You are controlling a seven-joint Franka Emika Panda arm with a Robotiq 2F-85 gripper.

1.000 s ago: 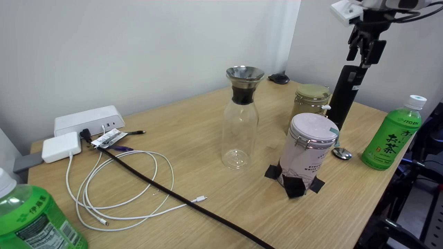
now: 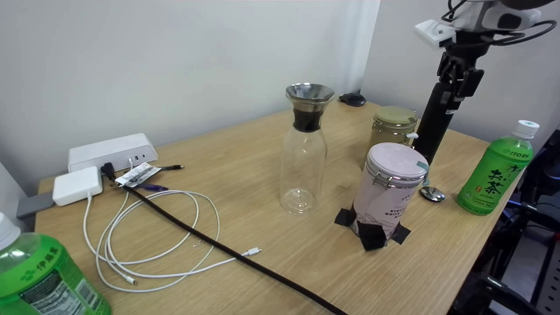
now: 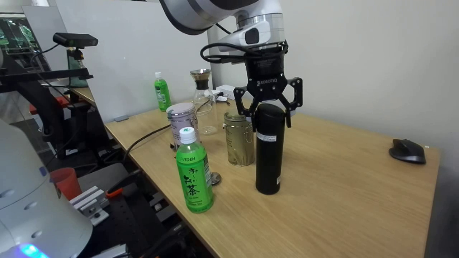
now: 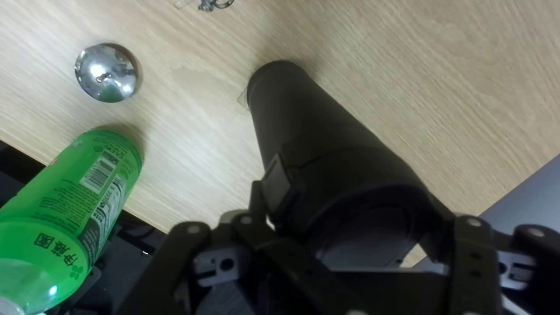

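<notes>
A tall black cylinder (image 3: 269, 163) stands upright on the wooden table in exterior view 2. My gripper (image 3: 271, 124) points down over it, with one finger on each side of its top end. The fingers are part open, and the fingers lie very near the cylinder's sides; whether both touch is hard to tell. Looking down in the wrist view, the black cylinder (image 4: 315, 120) runs up between the fingers, and a finger pad (image 4: 276, 183) shows against its left side. The other pad is mostly hidden. Exterior view 1 shows the cylinder (image 2: 435, 123) partly behind the jars.
Close by are a green tea bottle (image 3: 194, 176), an olive jar (image 3: 239, 144) and a small metal lid (image 4: 105, 73). Farther off stand a pink jar (image 2: 391, 194) and a glass carafe (image 2: 302, 168). Bare table lies between the cylinder and a black mouse (image 3: 407, 151).
My gripper has come down and slightly left in exterior view 1, from above the black cylinder to around its top. The cylinder and other objects stay in place.
</notes>
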